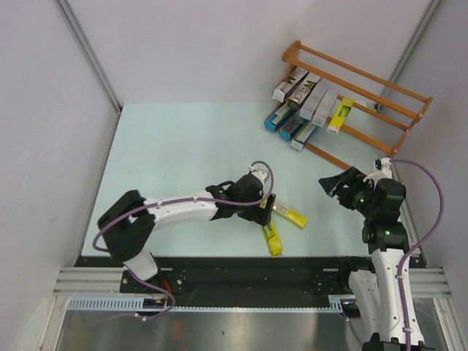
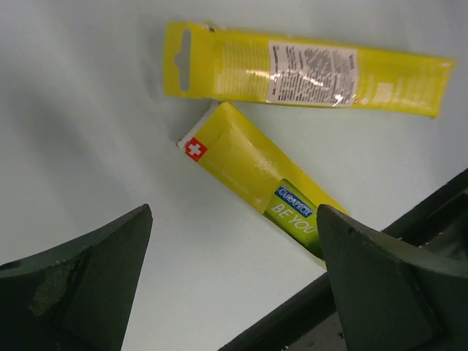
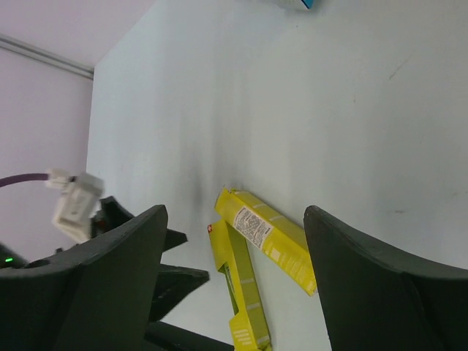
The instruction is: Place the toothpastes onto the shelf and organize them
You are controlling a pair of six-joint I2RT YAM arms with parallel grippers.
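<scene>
Two yellow toothpaste boxes lie on the white table: one label-up, the other showing "CURAPROX BE YOU". My left gripper is open low over their far ends, partly hiding them in the top view; nothing is held. My right gripper is open at the table's right, facing the toothpaste boxes from a short distance. At the back right the wooden shelf holds two rows of boxes, with a yellow one at the right of the upper row.
The table's left and middle are clear. Its front edge borders a dark strip just below the toothpaste boxes. The shelf has free room to the right of the boxes.
</scene>
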